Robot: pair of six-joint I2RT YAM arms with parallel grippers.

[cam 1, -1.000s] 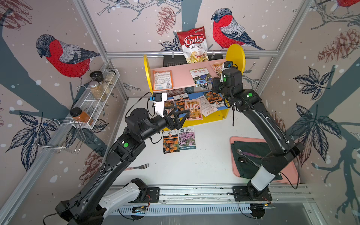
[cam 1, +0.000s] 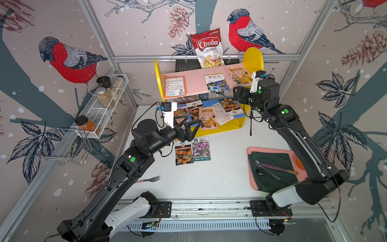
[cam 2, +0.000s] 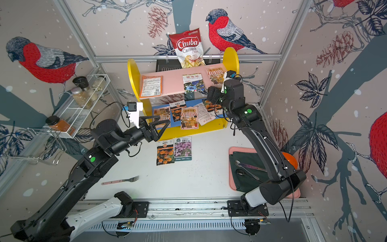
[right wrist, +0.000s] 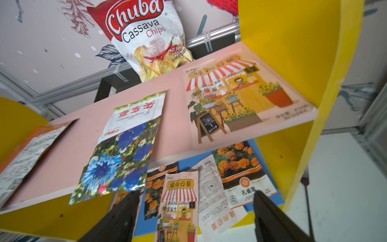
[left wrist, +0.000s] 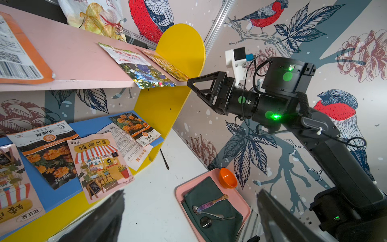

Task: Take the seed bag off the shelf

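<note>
Three seed bags lie on the pink upper shelf (cam 1: 195, 85): an orange-edged one (cam 1: 175, 86) at the left, a blue-flowered one (right wrist: 128, 147) whose front part juts past the shelf edge, and a sunflower shop-front one (right wrist: 237, 94) at the right. My right gripper is open at the shelf's front, near the right end, with nothing between its fingers. Several more bags, including a shop-front one (cam 1: 208, 117), lie on the blue lower shelf (left wrist: 90, 125). My left gripper (cam 1: 196, 129) hangs open and empty in front of that lower shelf.
Two seed bags, one with orange flowers (cam 1: 184, 154) and one with purple flowers (cam 1: 201, 149), lie on the white table. Yellow side panels (left wrist: 182, 52) bound the shelf. A chips bag (cam 1: 208, 47) stands behind it. A pink tray (left wrist: 180, 192) with cutlery sits at the right.
My right gripper has shifted to the right along the shelf front, uncovering more of the right-hand bag. The blue-flowered bag lies slightly differently. My left arm has barely moved.
</note>
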